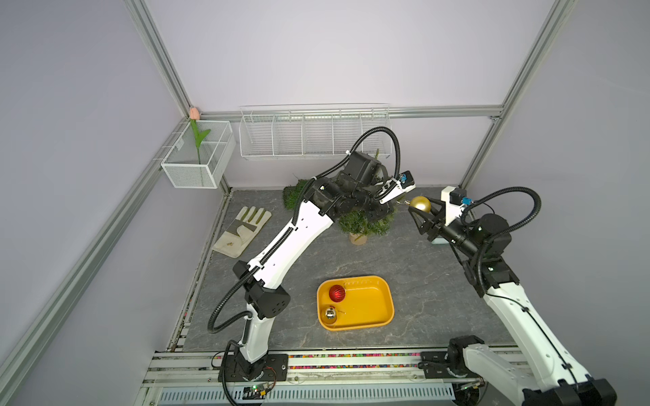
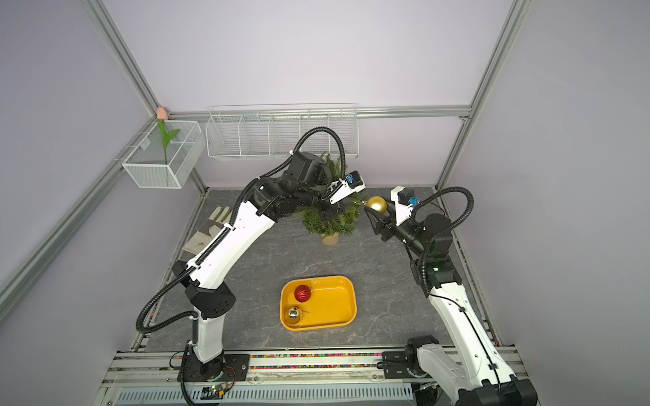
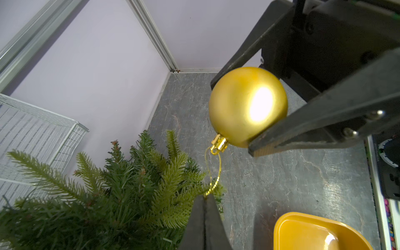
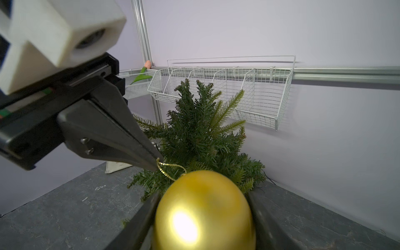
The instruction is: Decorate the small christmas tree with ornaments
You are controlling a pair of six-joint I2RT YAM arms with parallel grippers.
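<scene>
A matte gold ball ornament (image 3: 248,106) is clamped between the fingers of my right gripper, raised off the table. Its thin gold string (image 3: 217,177) runs to the tips of my left gripper, which is shut on that string. The green tree (image 4: 204,133) stands on the table, behind my left gripper in the right wrist view; my left arm covers much of it in the top left view. In the yellow tray (image 1: 369,319) lie a red ball ornament (image 1: 337,293) and a shiny silver-gold one (image 1: 329,314).
A work glove (image 1: 241,232) lies at the back left. White wire baskets (image 1: 315,133) hang on the back wall, and another with a tulip (image 1: 196,128) hangs at the left. Grey table (image 1: 433,297) is bare right of the tray.
</scene>
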